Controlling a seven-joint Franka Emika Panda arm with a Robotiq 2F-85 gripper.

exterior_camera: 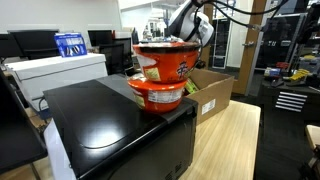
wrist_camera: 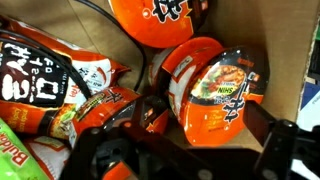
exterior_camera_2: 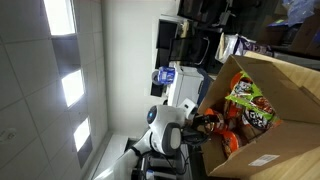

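In the wrist view, my gripper stands open above the inside of a cardboard box, its dark fingers [wrist_camera: 264,123] spread apart at the bottom of the picture. Just ahead of the gap lies a tilted red noodle bowl [wrist_camera: 224,98] with an orange-red lid. Another round red bowl [wrist_camera: 160,18] is at the top edge. Red packets [wrist_camera: 28,82] and a green packet [wrist_camera: 12,150] fill the left side. In the second exterior view, green packets [exterior_camera_2: 250,96] and red items show inside the cardboard box [exterior_camera_2: 285,85]. How far the fingers are above the tilted bowl is unclear.
Two red bowls [exterior_camera: 162,75] are stacked on a black surface [exterior_camera: 95,115], partly blocking the first exterior view of the box [exterior_camera: 212,92]. A blue-and-white container [exterior_camera: 70,44] stands behind on a white surface. The wooden tabletop [exterior_camera: 225,145] is clear in front.
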